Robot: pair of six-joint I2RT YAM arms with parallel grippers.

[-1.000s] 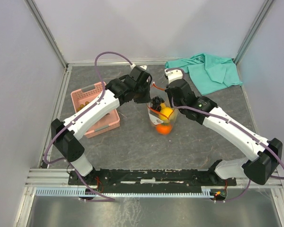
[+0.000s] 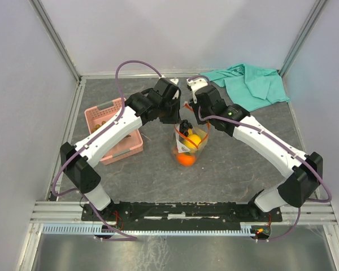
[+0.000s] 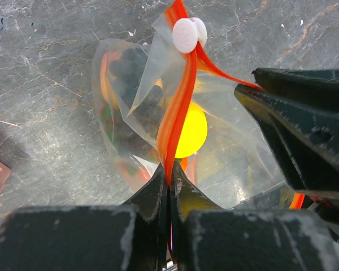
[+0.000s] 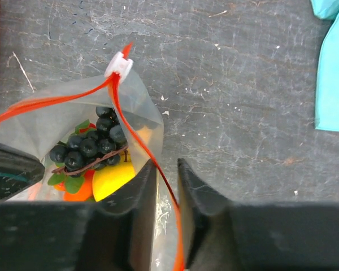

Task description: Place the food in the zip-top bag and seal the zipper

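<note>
The clear zip bag (image 3: 114, 96) stands upright with orange zipper strips along its mouth. Inside are black grapes (image 4: 88, 148), a yellow fruit (image 3: 193, 131) and an orange fruit (image 2: 186, 159). A white slider sits on the zipper at one end; the same slider (image 4: 119, 65) shows in the right wrist view. My left gripper is shut on the orange zipper strip at the left side of the mouth. At the right side, my right gripper is partly open, the strip running between its fingers. The mouth gapes between both grippers.
A pink basket (image 2: 137, 148) with a few small items stands on the left. A turquoise cloth (image 2: 254, 87) lies at the back right. The grey table is clear in front of the bag and to its right.
My right arm has moved left over the last second. The bag and its fruit have shifted a little left. My left gripper stays nearly still at the bag's rim.
</note>
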